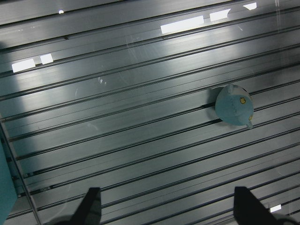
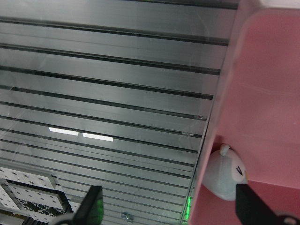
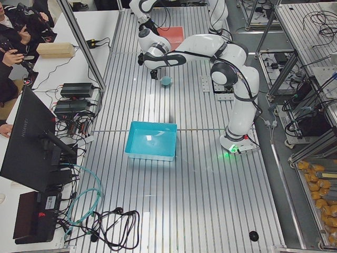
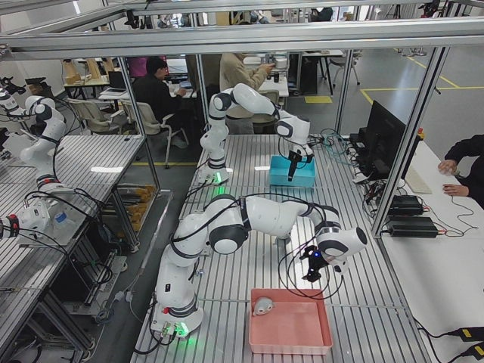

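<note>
A small light-blue plush toy [image 3: 166, 81] [image 1: 234, 105] lies on the slatted table. Just beside and above it in the left camera view is my left gripper [image 3: 154, 74], open and empty. A grey-blue plush toy [image 4: 263, 305] [image 2: 222, 173] rests inside the pink bin [image 4: 291, 348] [image 2: 262, 70]. My right gripper [image 4: 314, 268] hangs over the bin's far side in the right camera view, open with nothing between its fingers.
A cyan bin [image 3: 150, 142] stands in the middle of the table, empty. Cable coils [image 3: 113, 226], a monitor [image 3: 29, 139] and metal frame posts border the table. A perforated plate [image 3: 205, 84] lies near the left arm.
</note>
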